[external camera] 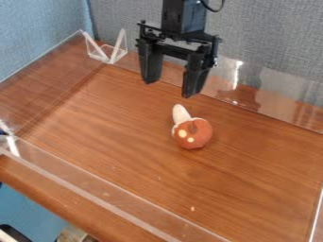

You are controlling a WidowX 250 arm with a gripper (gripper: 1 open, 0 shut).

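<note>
My black gripper (172,77) hangs in the upper middle of the view, open, with its two fingers spread apart and nothing between them. Below it and slightly to the right, a small toy like an orange mushroom (192,133) with pale spots and a white stem lies on its side on the wooden table (139,180), apart from the fingers.
A clear acrylic bracket (108,49) stands at the back left corner. Clear low panels line the table's edges, with grey and blue walls behind. The rest of the tabletop is free.
</note>
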